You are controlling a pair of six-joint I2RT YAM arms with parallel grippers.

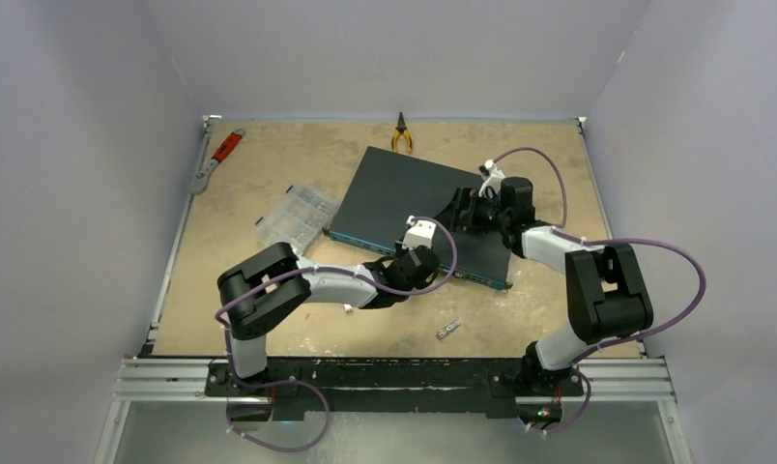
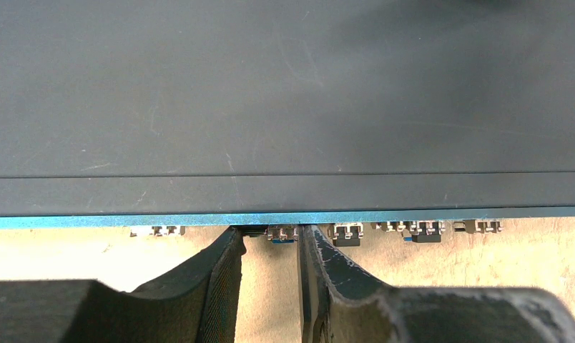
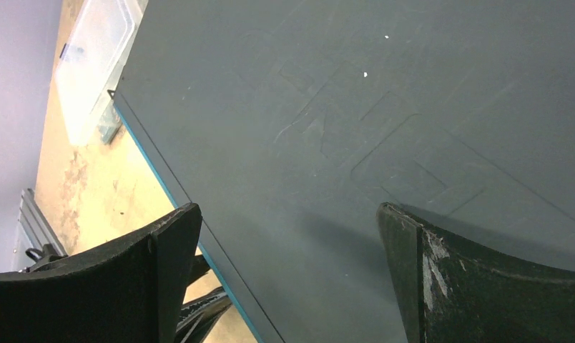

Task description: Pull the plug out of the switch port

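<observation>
The switch is a broad black slab (image 1: 404, 188) with a blue front edge, lying slanted on the table. Several small metal-ended plugs poke out below that edge in the left wrist view. One plug (image 2: 282, 234) sits at the edge between the fingers of my left gripper, which is part open. The right finger (image 2: 315, 264) is close beside this plug, perhaps touching; a gap shows toward the left finger. Another plug (image 2: 347, 234) is just right of the fingers. Over the switch's top, my right gripper is open, with nothing between its fingers.
A clear plastic case (image 1: 298, 215) stands left of the switch, pliers (image 1: 401, 133) behind it and a red-handled tool (image 1: 216, 159) at the far left. A loose small plug (image 1: 448, 329) lies in front. Bare table surrounds it.
</observation>
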